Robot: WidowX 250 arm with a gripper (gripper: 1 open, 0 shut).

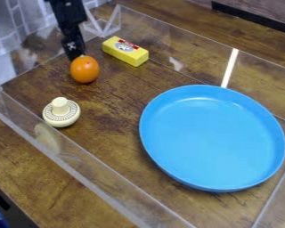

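Note:
My dark gripper (68,49) reaches in from the top left, its open fingers just above and behind an orange tomato-like object (85,70). A white mushroom-shaped object (61,113) lies lower left. A yellow box (126,51) with a label sits right of the gripper. A large blue plate (213,137) fills the right side.
The wooden table (133,196) has bare room at the bottom and upper right. Clear barrier edges run along the left and lower parts of the view.

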